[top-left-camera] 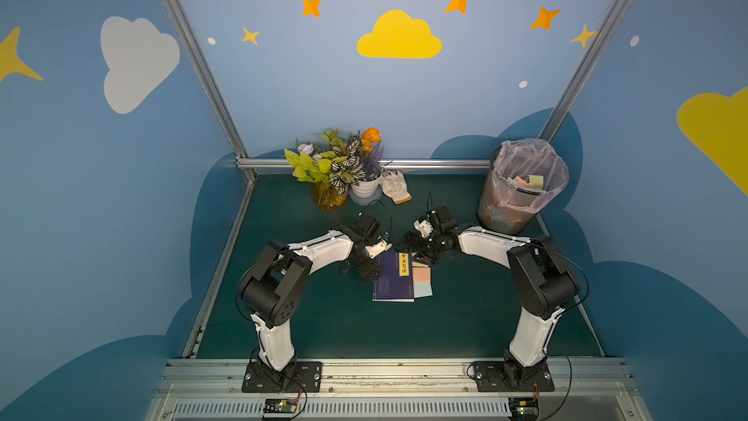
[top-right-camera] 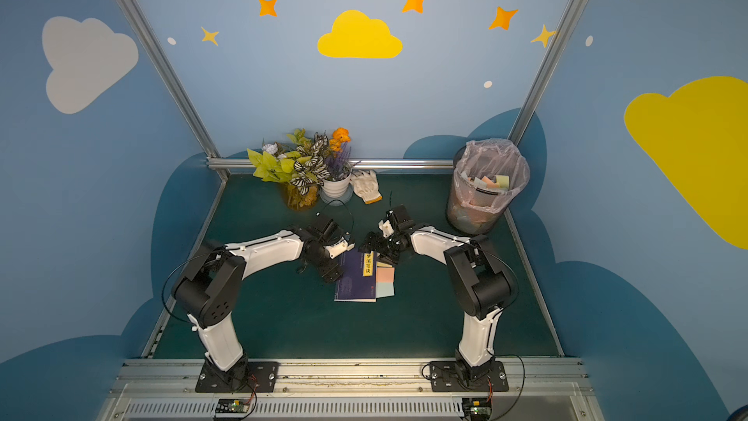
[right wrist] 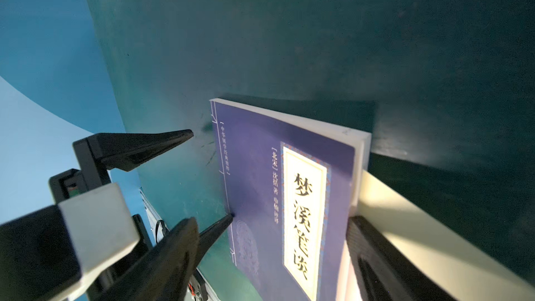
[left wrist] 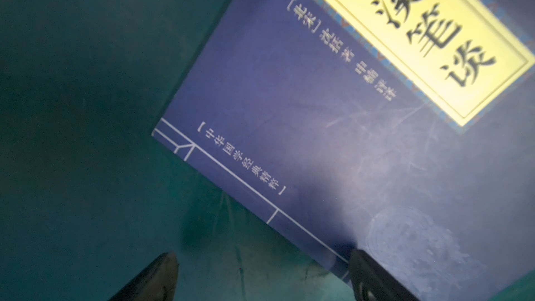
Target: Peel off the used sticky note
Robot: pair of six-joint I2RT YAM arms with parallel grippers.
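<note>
A dark blue book (top-left-camera: 393, 284) with a yellow title label lies flat on the green table. Along its right edge stick out a pink sticky note (top-left-camera: 421, 274), a pale blue one (top-left-camera: 423, 290) and a pale yellow one (right wrist: 423, 225), the last mostly covered by my right arm from above. My right gripper is open over the book's upper right edge, one finger beside where the yellow note meets the pages. Open as well, my left gripper is at the book's spine side, one fingertip over the cover's edge. Nothing shows held in either.
A lined waste bin (top-left-camera: 510, 202) with paper scraps inside stands at the back right. Flower pots (top-left-camera: 366, 189) and a white glove (top-left-camera: 396, 186) sit at the back. The table's front stretch is clear.
</note>
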